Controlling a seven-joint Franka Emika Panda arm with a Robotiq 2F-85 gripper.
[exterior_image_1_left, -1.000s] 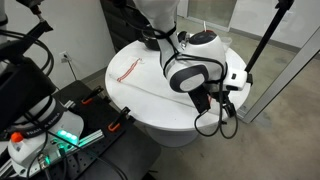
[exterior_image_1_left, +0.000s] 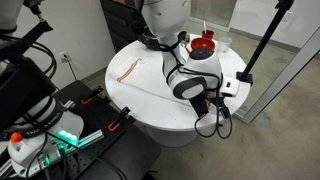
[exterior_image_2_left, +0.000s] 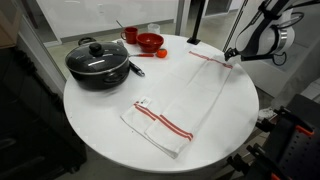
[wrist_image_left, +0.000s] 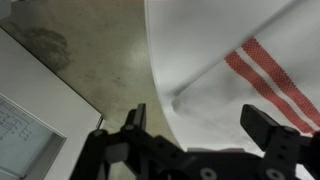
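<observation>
A white towel with red stripes (exterior_image_2_left: 175, 125) lies spread flat across the round white table, its far striped end (exterior_image_2_left: 212, 61) near the table's right edge. My gripper is open, with nothing held between its fingers. In the wrist view, a towel corner (wrist_image_left: 185, 101) lies just ahead of the gap, with two red stripes (wrist_image_left: 270, 82) off to the right. From the second exterior view, the gripper (exterior_image_2_left: 232, 55) appears low, close to the towel's far end. The arm hides much of that end in the first exterior view.
A black lidded pot (exterior_image_2_left: 101, 65) stands on the table's left side. Red bowl (exterior_image_2_left: 150, 42), red mug (exterior_image_2_left: 130, 35) and a red-orange ball-like item (exterior_image_2_left: 163, 53) sit at the back. Beyond the table edge is bare floor (wrist_image_left: 100, 50).
The arm's upper part and wrist have shifted slightly toward the lower edge of the picture in the first exterior view. No change in the towel shows.
</observation>
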